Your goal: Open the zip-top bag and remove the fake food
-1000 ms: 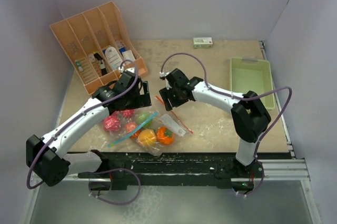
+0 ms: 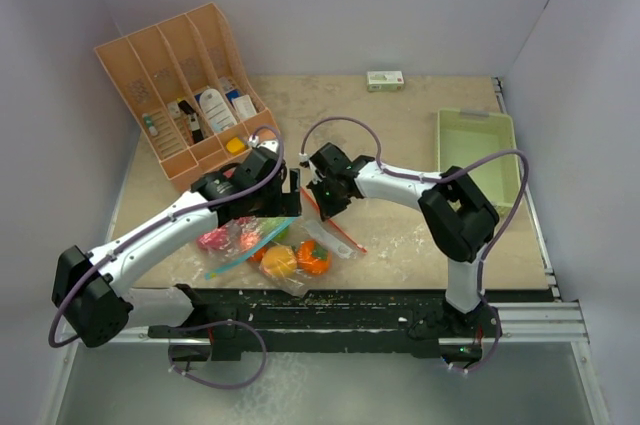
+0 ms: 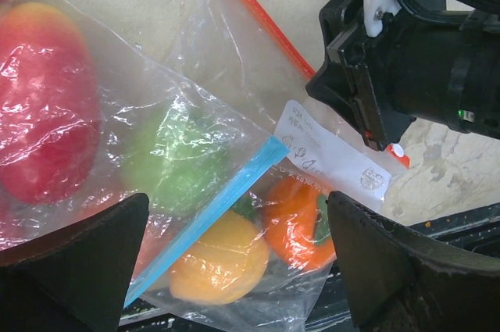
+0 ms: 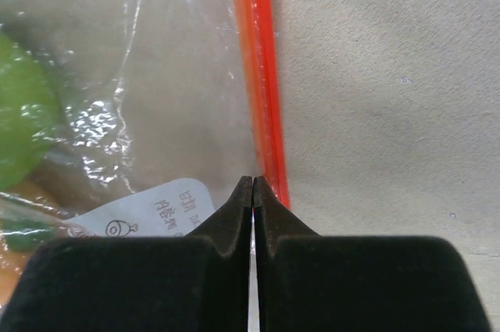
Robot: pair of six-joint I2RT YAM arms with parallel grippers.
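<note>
Two zip bags of fake food lie overlapping on the table: one with a blue zip (image 3: 242, 177) holding a red mango (image 3: 43, 98) and a green item (image 3: 176, 160), the other with a red zip (image 4: 266, 90), a yellow fruit (image 3: 219, 258) and an orange pepper (image 3: 295, 223). My left gripper (image 2: 293, 192) hangs open above the bags, nothing between its fingers. My right gripper is shut, its tips at the red zip strip; no film is between them.
A peach-coloured plastic organiser (image 2: 150, 55) stands at back left, a green bin (image 2: 475, 125) at the right, a small box (image 2: 385, 79) at the back. Bare table lies right of the bags.
My right gripper has moved down and toward the front onto the red zip and has shut. Its fingers missed the red zip and have come together with nothing between them. My left gripper has shifted slightly right and toward the front.
</note>
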